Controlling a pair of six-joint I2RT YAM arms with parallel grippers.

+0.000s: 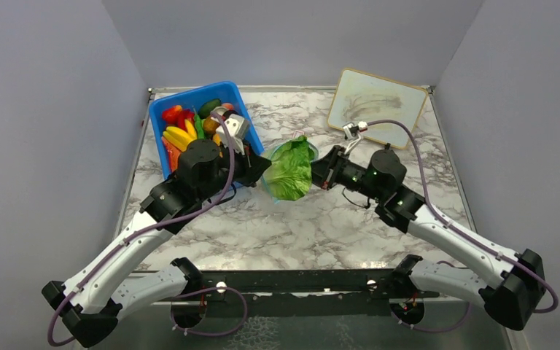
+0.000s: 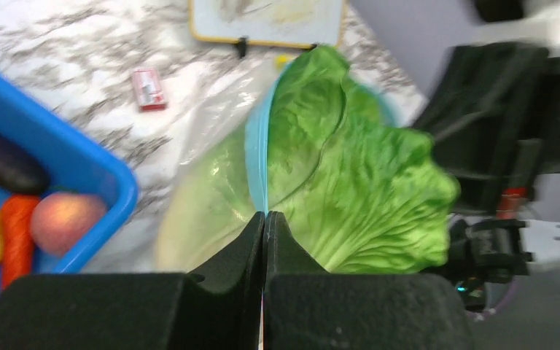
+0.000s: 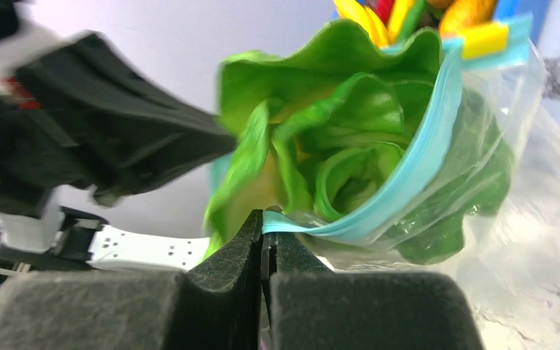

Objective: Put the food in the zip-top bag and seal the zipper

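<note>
A clear zip top bag (image 3: 519, 168) with a light blue zipper strip (image 3: 415, 175) is held up at the table's middle. A big green lettuce leaf (image 1: 292, 171) sits in its mouth, partly sticking out over the rim. My left gripper (image 1: 265, 165) is shut on one side of the blue zipper strip, left of the lettuce. My right gripper (image 1: 316, 169) is shut on the strip's other side, right of the lettuce.
A blue bin (image 1: 230, 89) full of produce stands at the back left, beside my left arm. A board (image 1: 375, 98) lies at the back right. A small red-and-white box (image 2: 148, 90) lies behind the bag. The front of the table is clear.
</note>
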